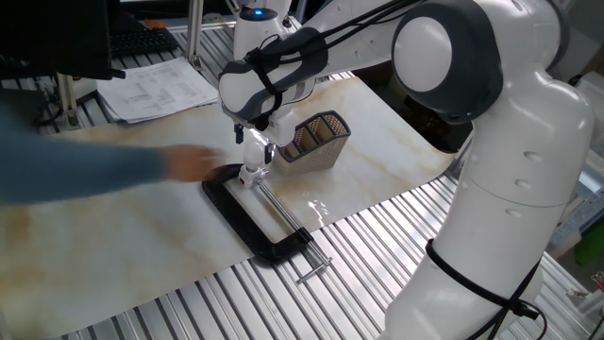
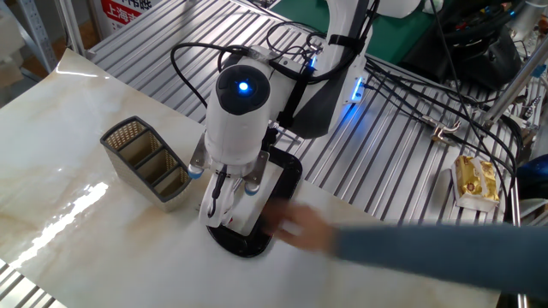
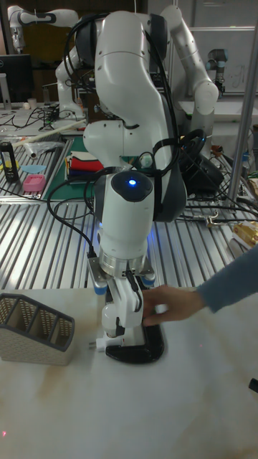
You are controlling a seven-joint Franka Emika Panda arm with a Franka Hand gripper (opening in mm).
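Observation:
My gripper (image 1: 251,176) points down at the far end of a black G-shaped clamp (image 1: 232,219) with a metal screw rod, which lies flat on the marbled sheet. In the third exterior view a small white piece with thin prongs (image 3: 97,344) shows at the tips of my gripper (image 3: 115,335), beside the clamp's rounded end (image 3: 137,354). Whether the fingers are closed on that piece cannot be made out. From the second exterior view, the hand housing hides most of my gripper (image 2: 214,218). A person's hand (image 2: 295,227) reaches in over the clamp, close to my gripper.
A beige divided basket (image 1: 312,144) stands close to my gripper. Papers (image 1: 156,90) lie at the back left. The person's sleeved arm (image 1: 80,165) crosses the sheet's left side. A gold-topped box (image 2: 475,182) sits on the slatted table. The sheet's front left is clear.

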